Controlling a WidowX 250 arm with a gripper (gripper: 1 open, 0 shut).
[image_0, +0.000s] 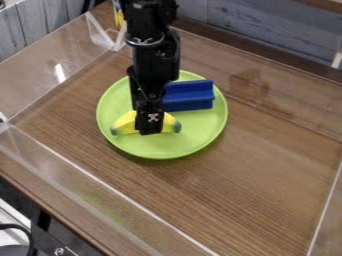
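Observation:
A green plate (185, 144) rests on the wooden table, holding a yellow banana (126, 125) and a blue block (193, 95). My black gripper (150, 122) is open, reaching down from above over the middle of the banana, its fingertips overlapping it in the view. Whether they touch the banana cannot be told.
The wooden table (254, 180) is clear to the right and front of the plate. A pale wall runs along the back. A yellow item, partly hidden, stands at the back left near some clear plastic. A dark cable lies at the lower left edge.

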